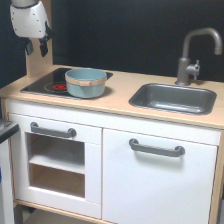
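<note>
At the upper left my gripper [37,47] hangs in the air, pointing down, with its dark fingers apart and nothing seen between them. A light blue-green pot [87,88] stands upright on the black stove top [48,86], covering part of it. The gripper is above and to the left of the pot, not touching it. What lies inside the pot is hard to make out.
A metal sink [172,97] with a grey faucet [188,60] is set into the wooden counter [122,95] on the right. Below are an oven-like door [90,150] and a white cupboard door [150,185]. Counter between pot and sink is clear.
</note>
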